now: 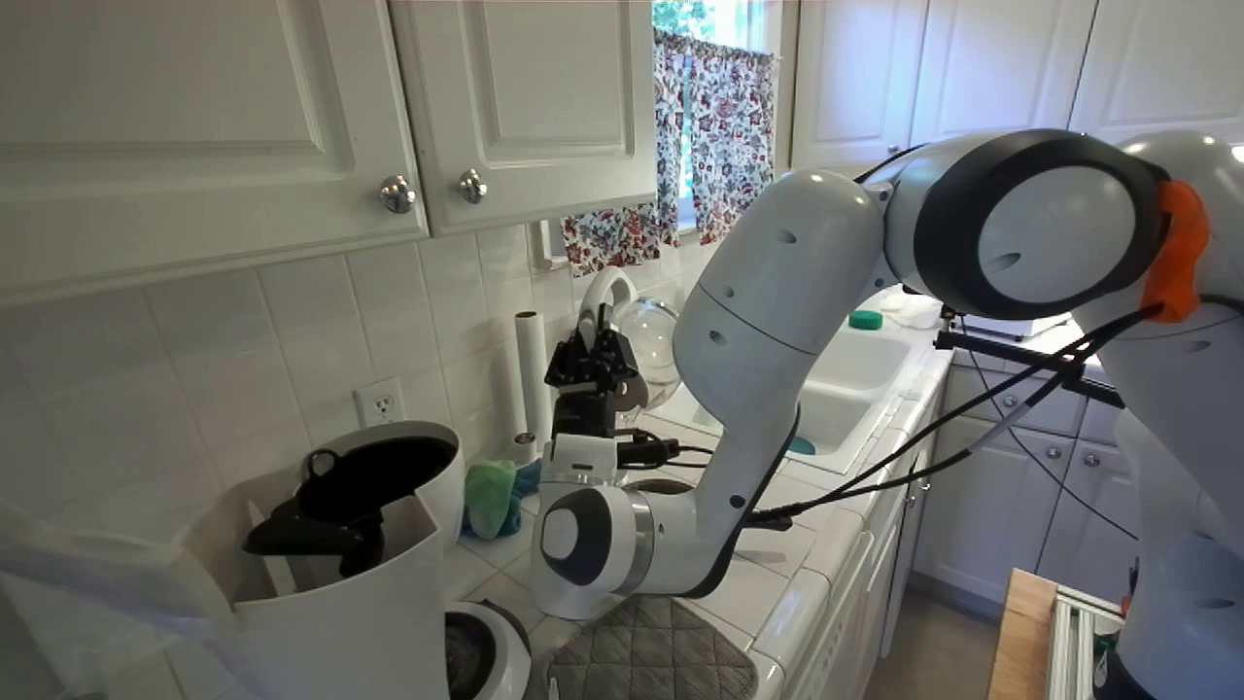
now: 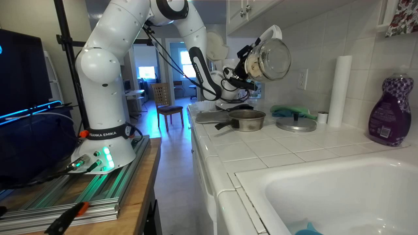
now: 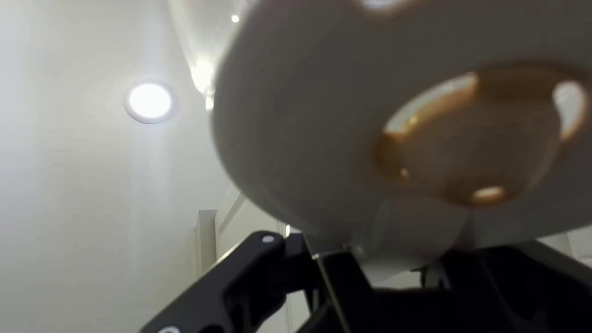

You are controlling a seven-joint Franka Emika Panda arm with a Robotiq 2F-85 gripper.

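A clear glass carafe (image 2: 272,58) hangs tilted in the air over the counter, its white handle (image 2: 272,31) uppermost. My gripper (image 1: 595,338) is shut on that handle, with the glass body (image 1: 653,344) beside the fingers. Up close in the wrist view, a large blurred white part of the carafe (image 3: 299,138) with a brownish wet-looking patch fills the upper right, above my gripper's black fingers (image 3: 222,288). A white coffee maker (image 1: 350,624) stands at the near left, its black lid (image 1: 309,537) raised.
On the tiled counter stand a metal pot (image 2: 247,121), a pot lid (image 2: 296,124), a paper roll (image 2: 340,92) and a purple soap bottle (image 2: 392,109). A white sink (image 2: 333,180) lies nearer exterior view 2. Cupboards (image 1: 525,105) overhang the counter.
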